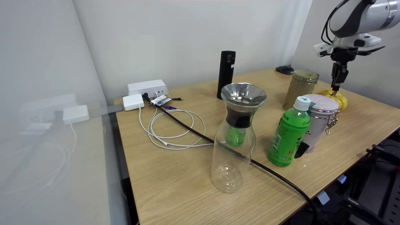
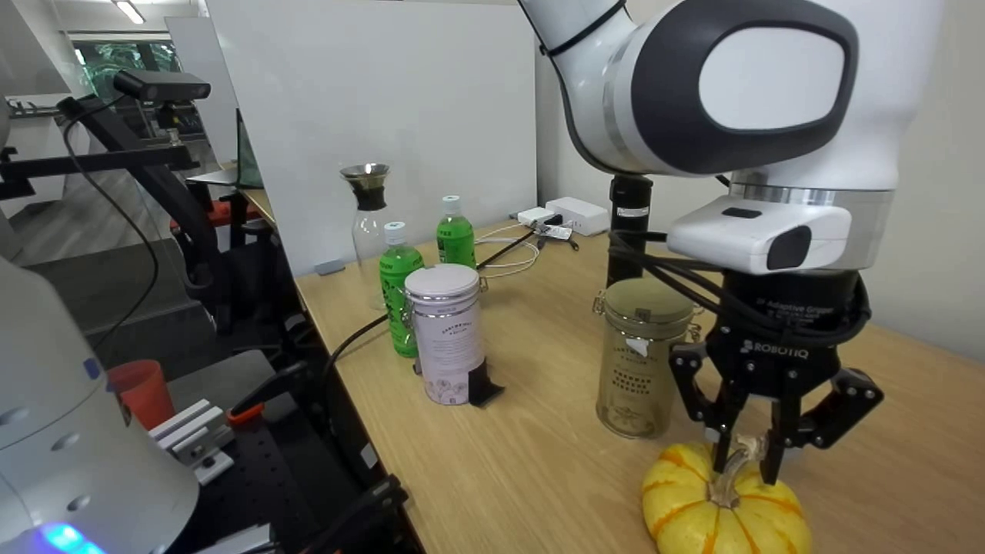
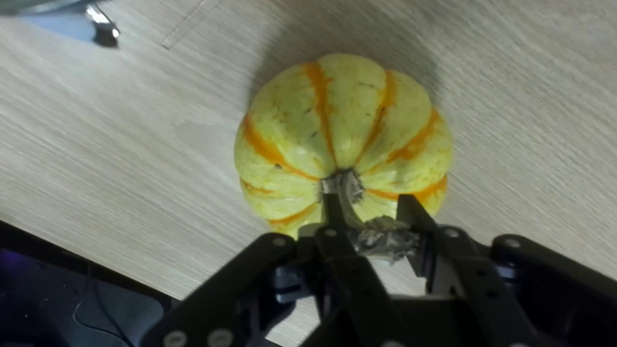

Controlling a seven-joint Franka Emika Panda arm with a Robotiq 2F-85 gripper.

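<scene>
A small yellow pumpkin [image 3: 347, 115] with orange stripes and a bent, woody stem [image 3: 343, 188] sits on the table. In the second exterior view the pumpkin [image 2: 725, 508] is at the lower right, right below my gripper [image 2: 746, 466]. The gripper points down, its fingers standing apart on either side of the stem [image 2: 729, 480]. From the wrist, my gripper shows a clear gap between its fingertips, and the stem's rough end lies within it. Whether either finger touches the stem I cannot tell. The pumpkin [image 1: 339, 99] is partly hidden in the first exterior view.
Close by the pumpkin stands a tan clamp-lid canister [image 2: 646, 369]. A pale pink canister [image 2: 448, 337], green bottles [image 2: 399, 286] and a glass carafe [image 1: 230, 161] are farther off. A black cable [image 1: 277, 176] crosses the table. Bare tabletop lies right of the pumpkin.
</scene>
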